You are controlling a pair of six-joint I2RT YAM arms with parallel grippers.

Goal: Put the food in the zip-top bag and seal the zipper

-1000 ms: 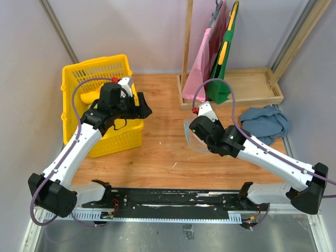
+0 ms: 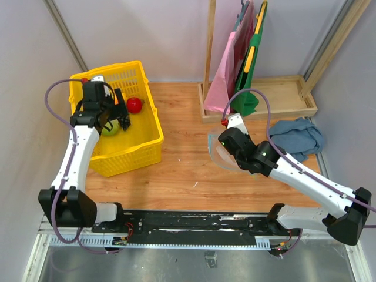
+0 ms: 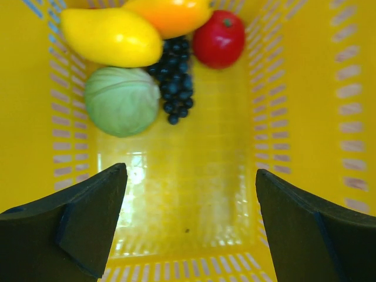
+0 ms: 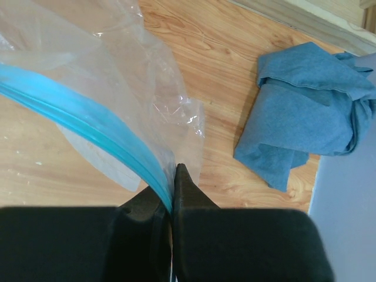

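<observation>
My left gripper stands open above the yellow basket (image 2: 129, 158), nothing between its fingers. Inside, in the left wrist view, are a yellow mango (image 3: 111, 38), an orange fruit (image 3: 167, 14), a red tomato (image 3: 218, 40), black grapes (image 3: 176, 88) and a green cabbage (image 3: 121, 103). My right gripper is shut on the blue zipper edge of the clear zip top bag (image 4: 117, 53), which hangs over the table.
A folded blue cloth (image 2: 298, 138) lies at the right. A wooden rack (image 2: 285, 94) with pink (image 2: 223, 76) and green (image 2: 247, 82) bags stands at the back. The table between basket and bag is clear.
My left arm has swung leftward over the basket from its right side. The right gripper with the bag has shifted slightly right since a second ago.
</observation>
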